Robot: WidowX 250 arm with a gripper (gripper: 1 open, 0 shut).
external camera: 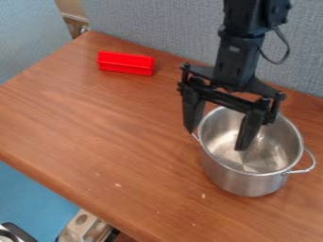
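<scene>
My black gripper (221, 121) stands open above a steel pot (246, 175) with side handles at the right of the table. One finger is over the pot's left rim area, the other over its opening; nothing shows between them. A red rectangular block (125, 62) lies at the back left of the wooden table (89, 142), away from the gripper.
A grey wall (151, 28) runs along the back. The table's left edge borders a blue area (25, 198), with a metal fitting at the lower left. The middle and left of the table are otherwise clear.
</scene>
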